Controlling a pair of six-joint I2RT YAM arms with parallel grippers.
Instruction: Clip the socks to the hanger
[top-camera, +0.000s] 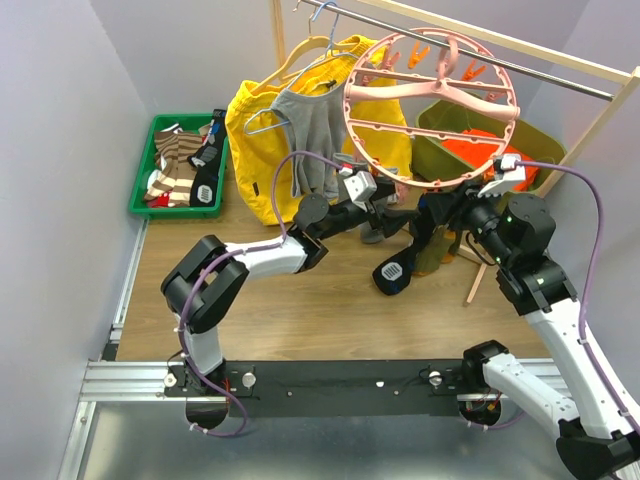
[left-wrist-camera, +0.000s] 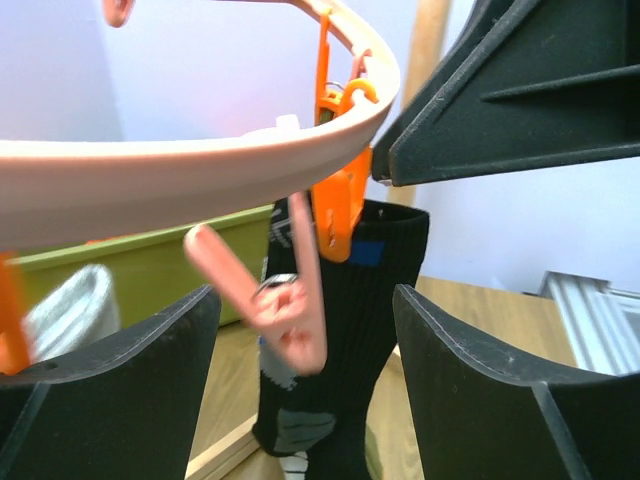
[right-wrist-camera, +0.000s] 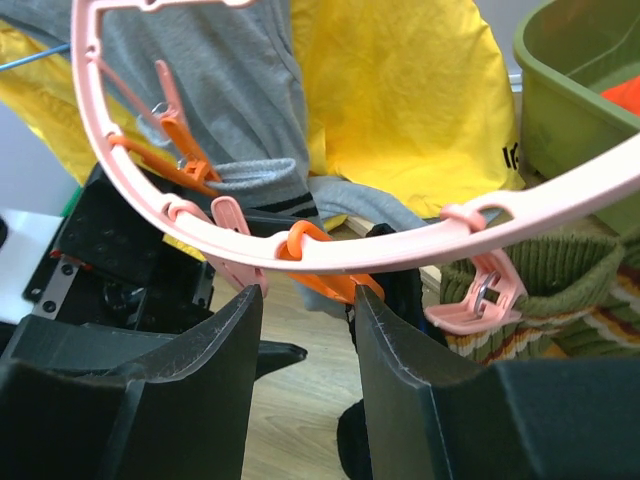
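Note:
The pink round hanger (top-camera: 433, 183) hangs from the rail with orange and pink clips. In the left wrist view an orange clip (left-wrist-camera: 340, 210) is at the top of a black sock (left-wrist-camera: 340, 320), next to an empty pink clip (left-wrist-camera: 295, 320). My left gripper (top-camera: 397, 215) is open just before these clips. My right gripper (top-camera: 440, 205) is at the hanger's lower rim; in the right wrist view its fingers (right-wrist-camera: 215, 390) stand below the orange clip. The black sock hangs down toward the table in the top view. An olive striped sock (right-wrist-camera: 540, 290) is beside it.
A green basket (top-camera: 135, 180) of socks stands at the left, an olive bin (top-camera: 440, 140) at the back right. Yellow and grey garments (top-camera: 250, 140) hang behind the hanger. The table's front middle (top-camera: 300, 320) is clear.

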